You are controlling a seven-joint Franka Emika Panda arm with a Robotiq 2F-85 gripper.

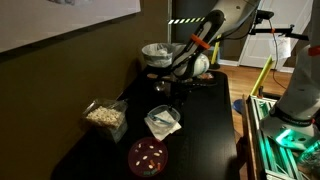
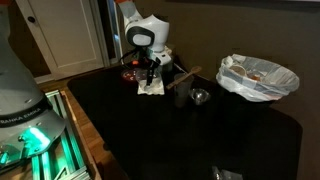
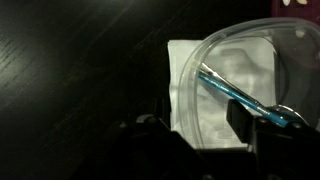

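A clear plastic container rests on a white napkin on the dark table. Inside its outline lies a metal utensil with a blue handle, slanting down to the right. The container also shows in exterior view 1, just on the near side of my gripper. In the wrist view my gripper is open, its dark fingers apart over the container's near part. Exterior view 2 shows the gripper above the napkin, where the arm hides much of the container.
A red plate with small pieces on it lies near the container. A tub of pale bits stands by the wall. Toward the back are a lined basket, a clear plastic cup with a wooden spoon across its top and a metal cup. Much of the dark table is bare.
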